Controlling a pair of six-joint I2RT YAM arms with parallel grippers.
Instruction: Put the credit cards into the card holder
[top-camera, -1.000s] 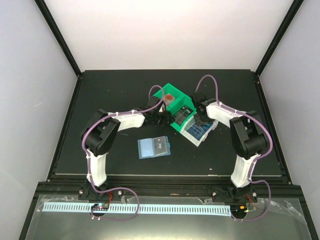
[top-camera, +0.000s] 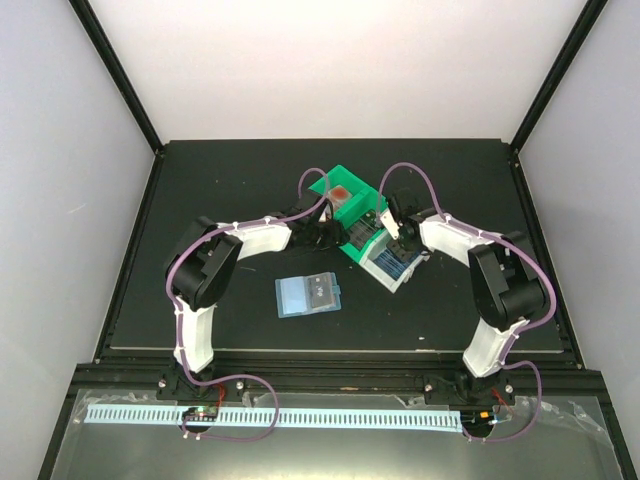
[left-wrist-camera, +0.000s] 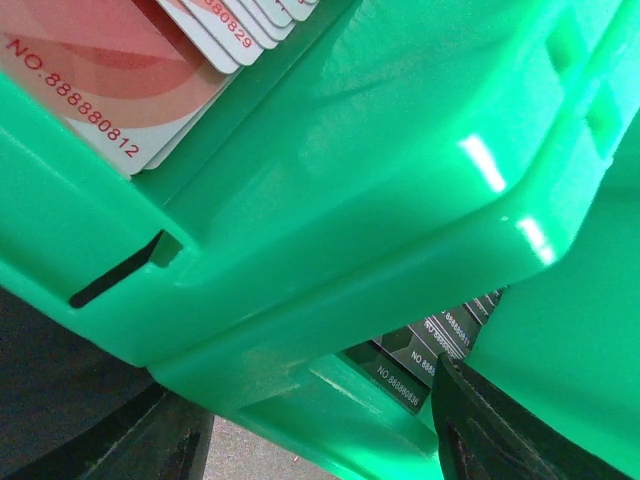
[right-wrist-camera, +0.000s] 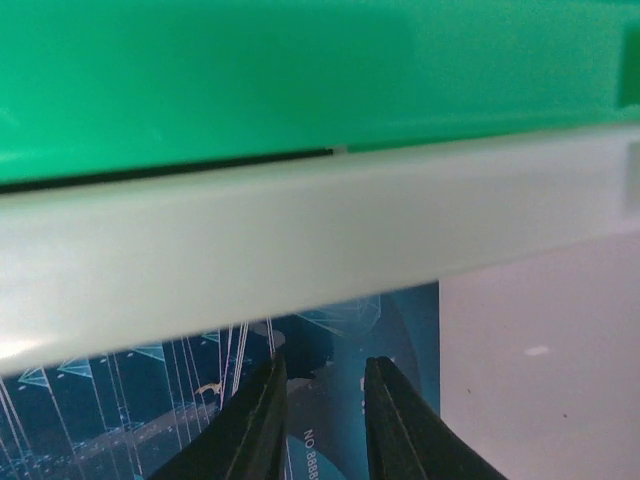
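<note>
An open, light-blue card holder (top-camera: 293, 297) lies on the table, with a grey card (top-camera: 321, 291) in its right side. Red-and-white cards (left-wrist-camera: 95, 70) lie in the far green compartment; black cards (left-wrist-camera: 425, 345) lie in the nearer one. Blue cards (right-wrist-camera: 130, 400) fill the white compartment. My left gripper straddles the green wall, one finger outside over the table and one inside by the black cards; whether they touch the wall, I cannot tell. Over the blue cards, the right gripper is part open, with a blue card showing behind the gap.
The green bin (top-camera: 325, 182) and white bin (top-camera: 393, 284) stand joined, slanting across the table's middle. In the right wrist view, a white wall (right-wrist-camera: 300, 240) crosses close by the fingers. Dark table is bare around the card holder.
Over the white bin, my right gripper and arm have shifted slightly and now cover more of the blue cards. The left arm, bins and card holder look unmoved.
</note>
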